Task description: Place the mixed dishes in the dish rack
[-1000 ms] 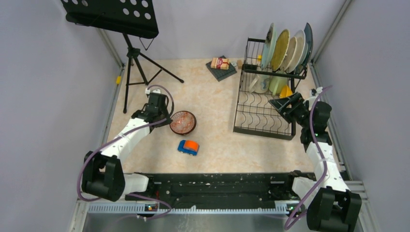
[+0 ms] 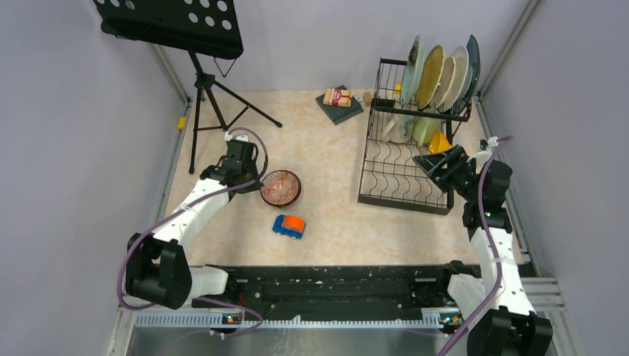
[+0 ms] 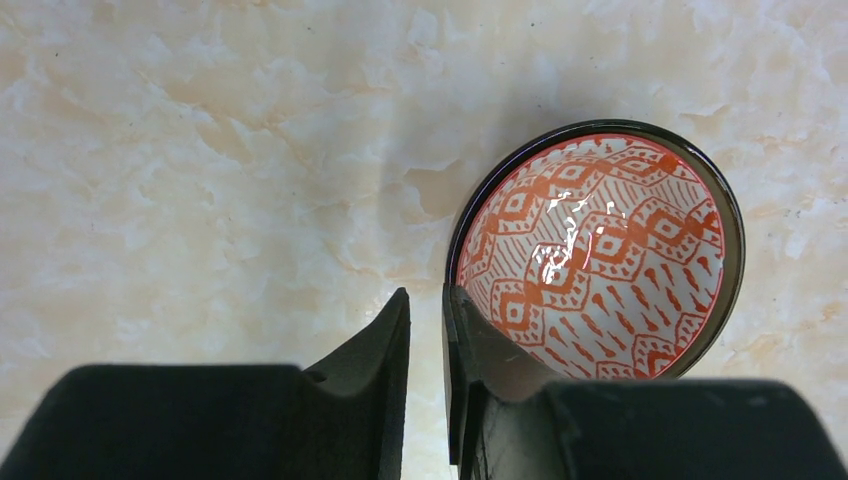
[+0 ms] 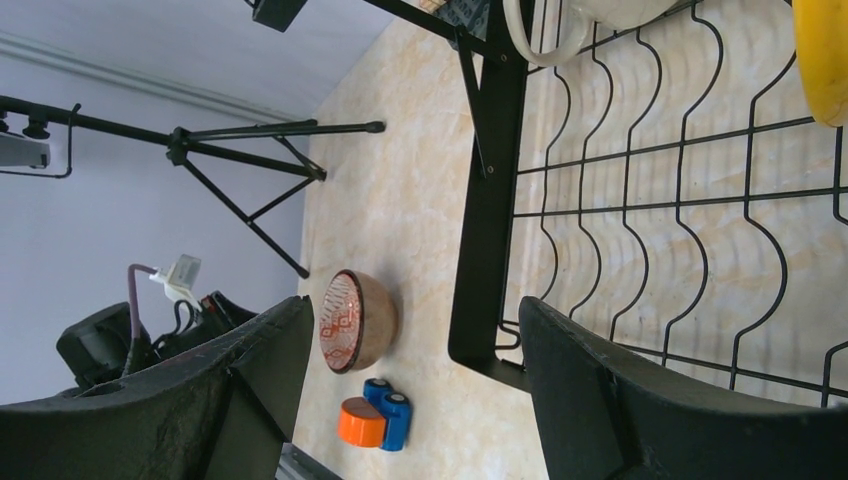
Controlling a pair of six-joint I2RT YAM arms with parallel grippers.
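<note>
A bowl (image 2: 280, 188) with an orange-and-white pattern and dark rim rests on the floor left of centre. My left gripper (image 2: 256, 185) is at its left edge; in the left wrist view its part-open fingers are beside and over the left rim of the bowl (image 3: 590, 250). The dish rack (image 2: 404, 205) stands at the right, with plates (image 2: 430, 76) upright on its upper tier and a mug, dishes and a yellow piece (image 2: 439, 143) below. My right gripper (image 2: 426, 165) hangs over the empty lower rows, fingers apart, holding nothing visible.
A toy car (image 2: 289, 226) lies below the bowl. A black music stand (image 2: 204, 81) occupies the back left; a dark square mat (image 2: 338, 111) with a packet sits at the back centre. The floor between bowl and rack is clear.
My right arm has shifted very slightly toward the front of the scene. The left gripper and the bowl look essentially unchanged.
</note>
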